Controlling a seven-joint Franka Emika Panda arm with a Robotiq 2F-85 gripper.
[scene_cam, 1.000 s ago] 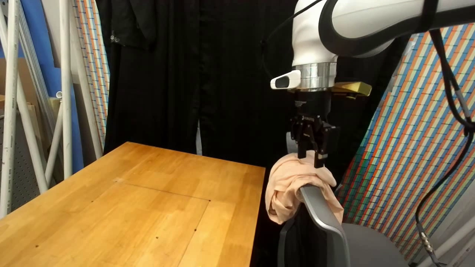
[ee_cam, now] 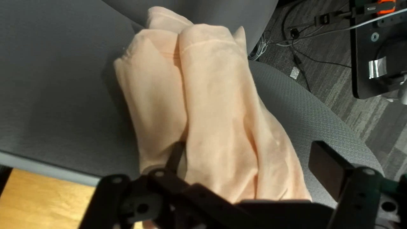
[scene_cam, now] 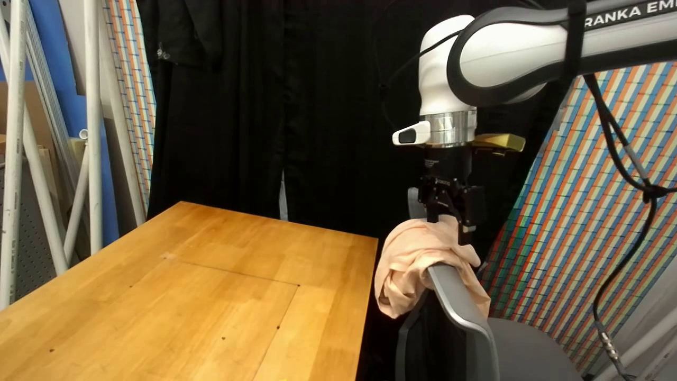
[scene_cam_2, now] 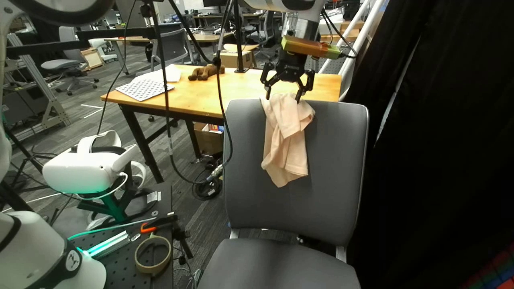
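Note:
A peach cloth is draped over the top edge of a grey chair's backrest. Its front part hangs down the seat side in soft folds, as the second exterior view shows, and a bunched part hangs on the table side. Right at the backrest's top, my gripper points down with its fingers spread wide around the cloth's upper part. In the wrist view the cloth runs between the spread fingers, the left finger overlapping its edge and the right finger standing apart from it. Whether either finger touches the cloth I cannot tell.
Beside the chair is a wooden table, its near part bare. A brown plush toy and a white checkered board lie on it. A black stand with a white headset is at the left. Black curtains hang close to the chair.
My gripper has come down a little, its fingers now lower against the cloth at the chair's top. The cloth's table-side bunch has shifted slightly to the left.

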